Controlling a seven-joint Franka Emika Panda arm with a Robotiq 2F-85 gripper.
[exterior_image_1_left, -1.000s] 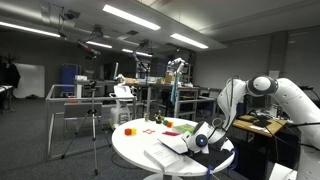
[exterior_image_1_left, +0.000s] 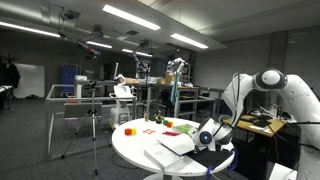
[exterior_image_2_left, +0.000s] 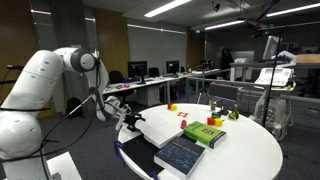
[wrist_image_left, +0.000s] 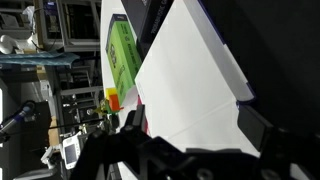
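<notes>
A large white panel or lid (wrist_image_left: 185, 75) fills the middle of the wrist view, its edge running close to dark surfaces on the right. In the second exterior view the white panel (exterior_image_2_left: 160, 127) lies at the near left of the round table, beside a dark box (exterior_image_2_left: 180, 155). My gripper is over the panel with its two dark fingers well apart, one on each side; I see nothing clamped between them. In the first exterior view my gripper (exterior_image_1_left: 199, 148) is low at the table's right side, by the tilted white panel (exterior_image_1_left: 175, 143).
A green box (exterior_image_2_left: 203, 134) lies on the white round table (exterior_image_2_left: 255, 145), with small red and yellow items (exterior_image_2_left: 215, 122) behind it. In the second exterior view the table's right side is clear. A tripod (exterior_image_1_left: 95, 125) stands on the floor to the left.
The arm has shifted to the right in the first exterior view. The white panel beside the gripper shows more of its bright face than about a second ago.
</notes>
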